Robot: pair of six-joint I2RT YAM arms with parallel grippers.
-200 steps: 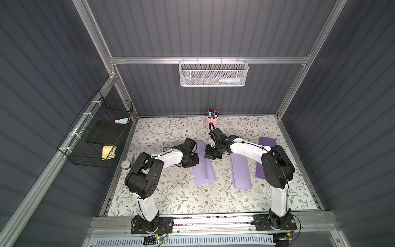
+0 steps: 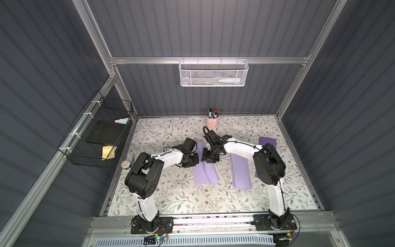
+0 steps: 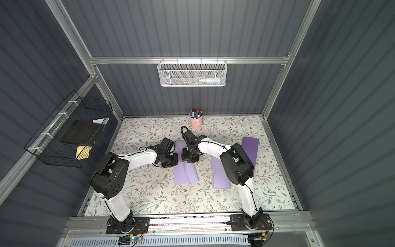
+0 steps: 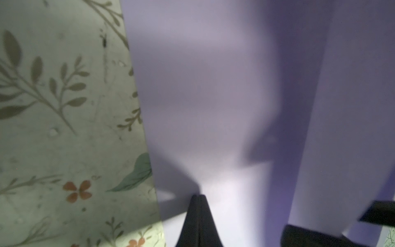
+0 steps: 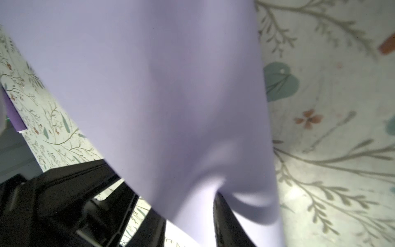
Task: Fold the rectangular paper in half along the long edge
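A lavender sheet (image 2: 201,176) lies in front of me, its right part bent over in a long soft curl, as the right wrist view (image 5: 172,82) shows. My left gripper is shut, its tips down on the sheet near the left edge, with nothing visible between them. My right gripper is at the curled part, its fingertips apart on either side of paper near a small buckle in it; whether it grips cannot be seen. In both top views the two grippers sit close together over the sheet's upper half.
A folded lavender stack (image 2: 242,177) lies to the right, with darker purple paper (image 2: 267,140) beyond. A pink pen cup (image 2: 212,122) stands behind. A tape roll (image 2: 126,164) is at the far left. The front of the table is clear.
My right gripper and arm have shifted left over the sheet, toward my left gripper, and the sheet's curled part has changed shape slightly. The left arm has not moved.
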